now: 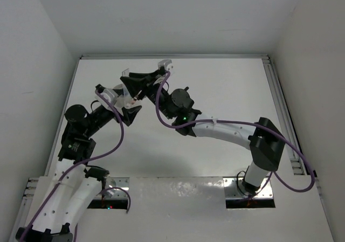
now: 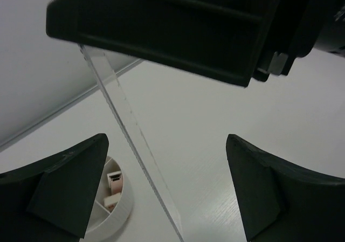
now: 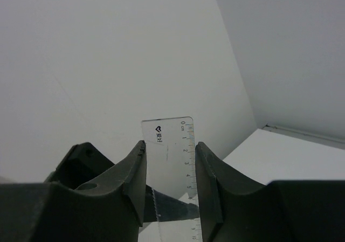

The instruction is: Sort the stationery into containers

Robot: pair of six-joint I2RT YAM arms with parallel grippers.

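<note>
A clear plastic ruler (image 3: 171,156) is pinched in my right gripper, its zero end sticking up past the fingers. In the left wrist view the ruler (image 2: 135,139) slants down across the space between my left fingers. My left gripper is open around its lower length, and neither finger appears to touch it. Beyond them stands the round white container (image 2: 121,212), divided into compartments, with pinkish blocks (image 2: 114,191) in one of them. From above, both grippers and the ruler largely cover that container.
The white table (image 1: 226,91) is bare on its middle and right side. My two arms are close together at the upper left, the right gripper (image 1: 130,85) just above the left one. A metal rail (image 1: 178,56) edges the table's back.
</note>
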